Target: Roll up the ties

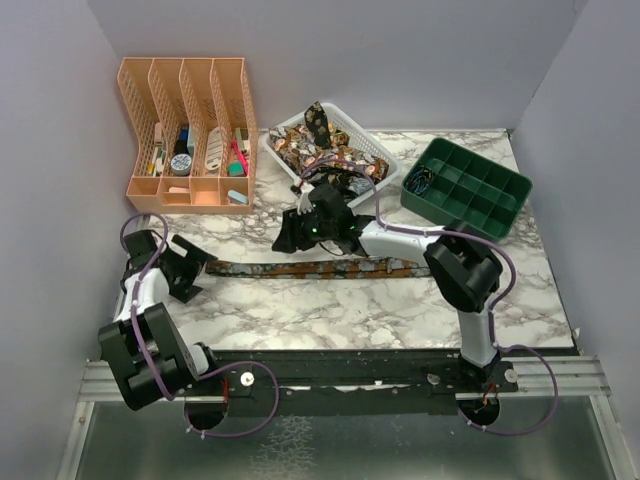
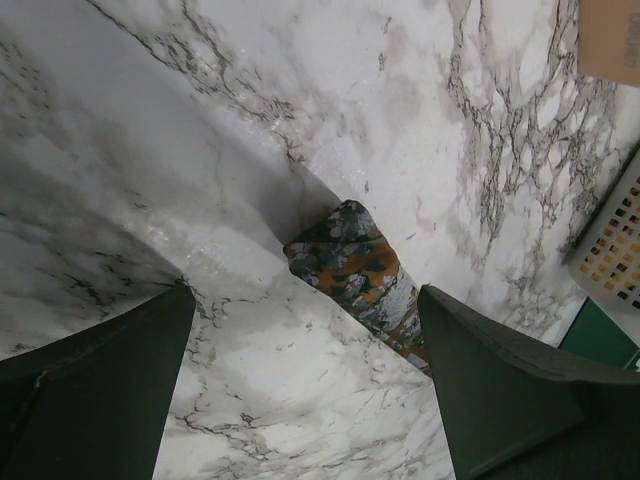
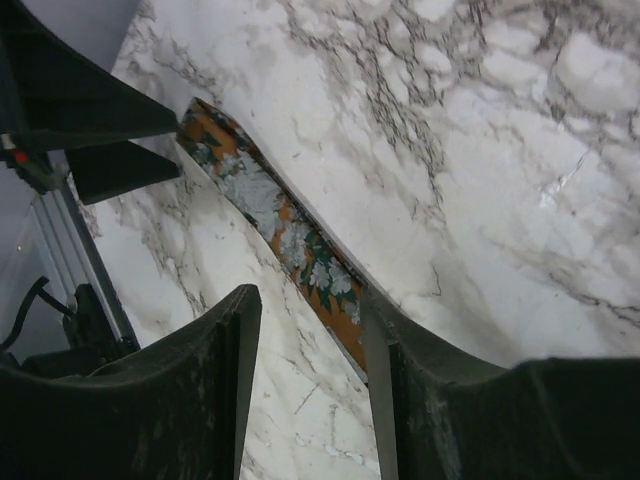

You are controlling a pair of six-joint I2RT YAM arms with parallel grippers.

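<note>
A floral tie in brown, black and grey stretches flat across the marble table, left to right. Its left end lies between my left gripper's spread fingers in the left wrist view. That left gripper is open, its fingers around the tie's end without gripping it. Farther right, my right gripper hovers over the table just above the tie's line. Its fingers are parted, nothing held between them; the tie runs below and ahead of them. The right arm covers part of the tie in the top view.
A white basket full of patterned ties stands at the back centre. The peach organizer is at back left, the green compartment box at back right. Free table lies in front of the tie.
</note>
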